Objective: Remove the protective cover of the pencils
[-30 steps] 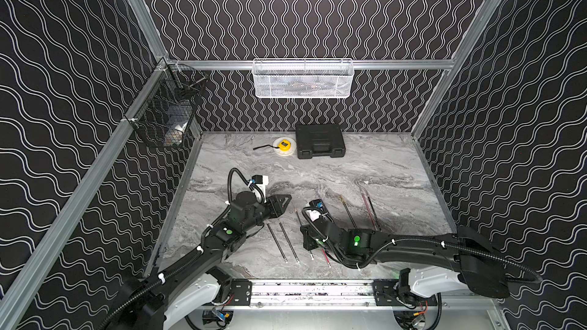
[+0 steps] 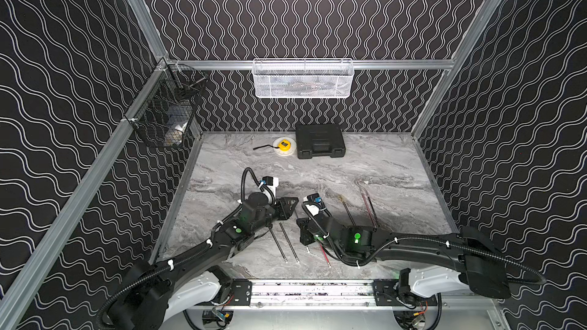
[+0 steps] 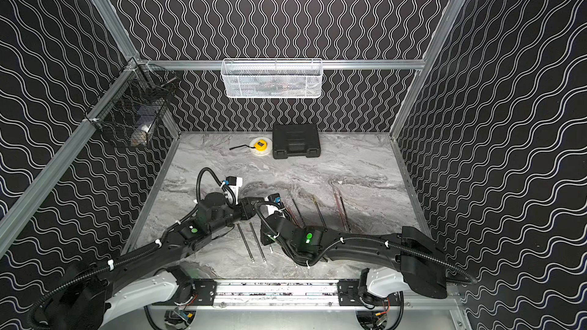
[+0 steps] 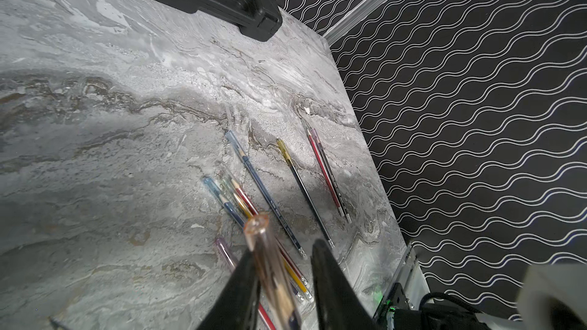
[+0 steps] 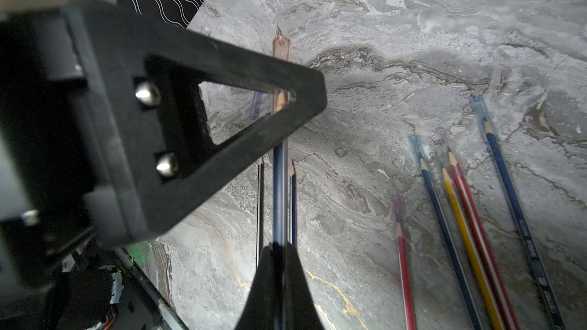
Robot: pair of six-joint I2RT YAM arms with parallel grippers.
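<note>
A dark blue pencil with a clear pinkish cover stands tilted up from my right gripper, which is shut on it. My left gripper is part open around the cover end, seen blurred between its fingers; I cannot tell whether they touch it. On the table lie several capped pencils, among them a red one, a yellow one and blue ones. Two pencils without covers lie further left, with a loose purple cover near them.
A black case and a yellow tape measure on a white round thing stand at the back. A white mesh basket and a black wire basket hang on the frame. The table's back right is clear.
My left gripper has moved right toward the pencil held by my right gripper. The right gripper has risen slightly with the pencil.
</note>
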